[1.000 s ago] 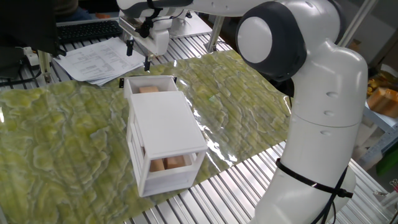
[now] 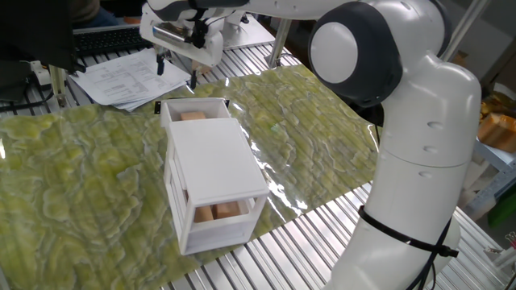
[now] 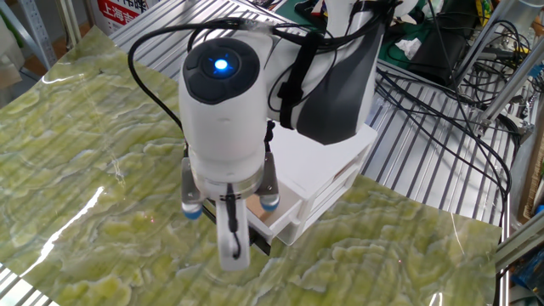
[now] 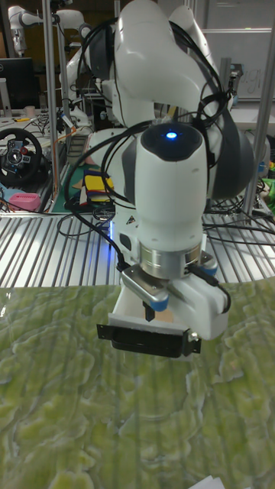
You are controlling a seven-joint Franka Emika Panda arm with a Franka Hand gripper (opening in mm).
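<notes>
A white cabinet (image 2: 218, 161) stands on the green marbled sheet in exterior view 1. Its drawer (image 2: 218, 107) is pulled out at the far end, with a brown block (image 2: 192, 116) inside. A black handle (image 4: 147, 341) spans the drawer front. My gripper (image 2: 176, 72) hangs above and beyond that drawer front, its two dark fingers apart and nothing visible between them. From exterior view 3, the gripper's housing covers part of the drawer. The arm hides much of the cabinet in exterior view 2.
Brown blocks (image 2: 226, 209) show through the cabinet's open near side. Printed papers (image 2: 129, 79) lie beyond the sheet, near a black keyboard (image 2: 113, 40). Clear room stretches over the green sheet (image 2: 72, 193) on both sides of the cabinet.
My gripper has turned a little and drifted slightly left in exterior view 1; its fingertips now lie more side by side. The cabinet and drawer stay put.
</notes>
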